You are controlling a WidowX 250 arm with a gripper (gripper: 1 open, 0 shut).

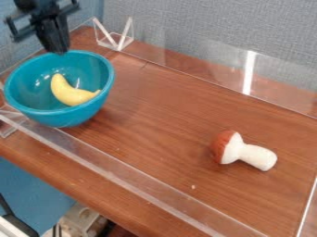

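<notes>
A teal bowl (62,111) stands at the left end of the wooden table, with a yellow banana (70,93) lying inside it. My black gripper (43,35) is high at the top left, above the bowl's back rim and mostly cut off by the frame edge; nothing shows between its fingers, and their spacing is hard to make out. A toy mushroom (244,152) with a red-brown cap and white stem lies on its side at the right.
A small clear plastic bracket (113,39) stands behind the bowl. Clear plastic walls run along the table's back and front. The middle of the table (161,120) is bare.
</notes>
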